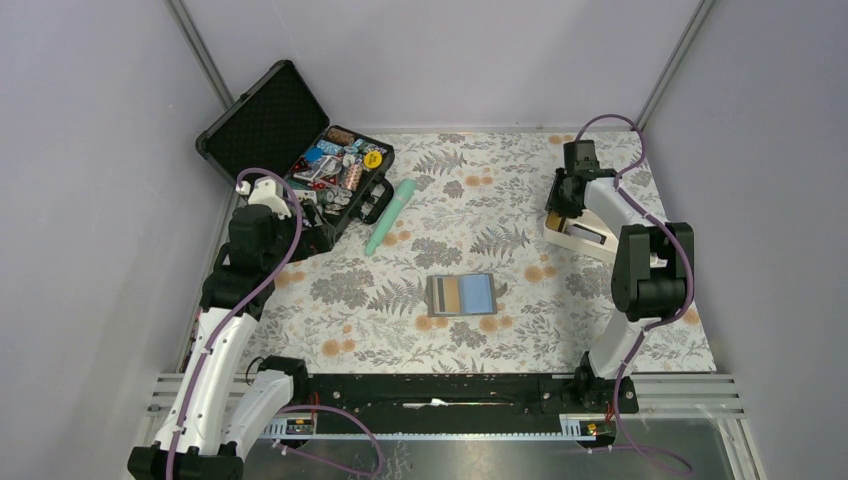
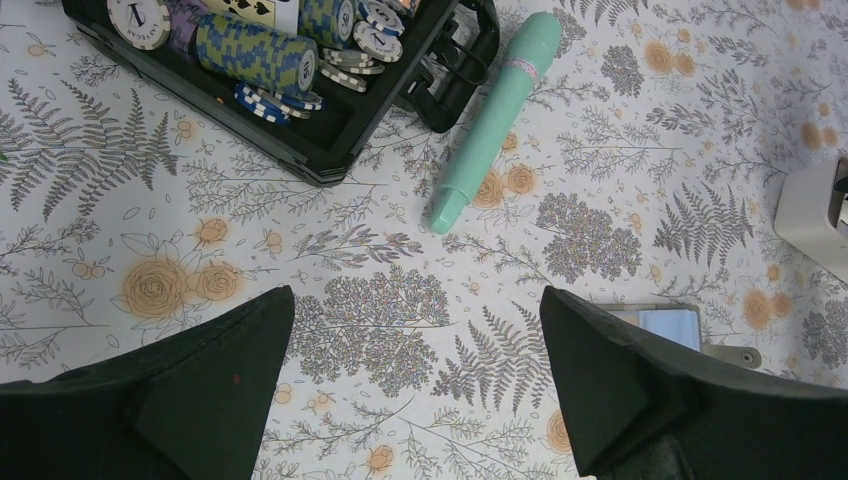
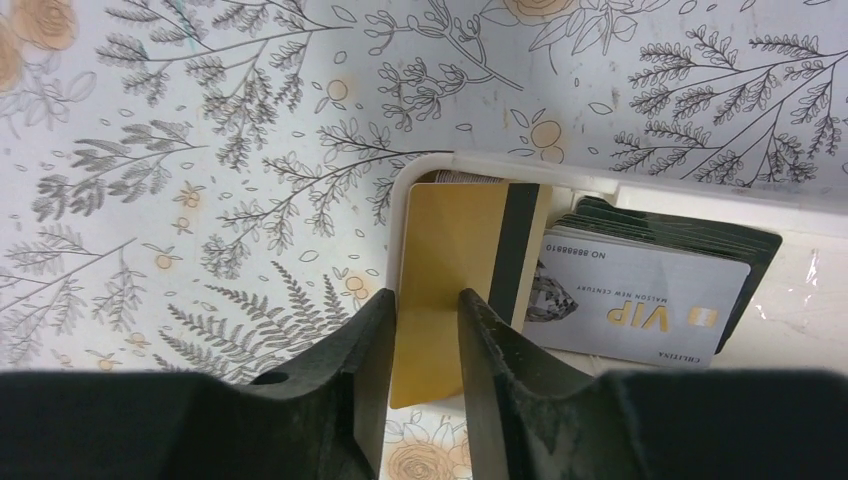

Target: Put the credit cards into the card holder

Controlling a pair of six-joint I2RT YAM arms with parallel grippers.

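Observation:
A white open box point(image 3: 800, 215) holds cards, at the right of the table. Inside it a silver VIP card point(image 3: 625, 290) lies on a stack of dark green cards point(image 3: 750, 260). A gold card point(image 3: 450, 235) with a black stripe sits at the box's left end, its near end reaching over the front wall. My right gripper is over this gold card, fingertips apart with a gap; the right fingertip overlaps the card and the left is by its edge. My left gripper stands open and empty above the table's left part.
A flat grey-framed piece point(image 1: 461, 295) with tan and blue areas lies mid-table. An open black case point(image 1: 345, 170) with poker chips and cards stands back left, a green tube point(image 1: 390, 217) beside it. Much of the patterned tablecloth is clear.

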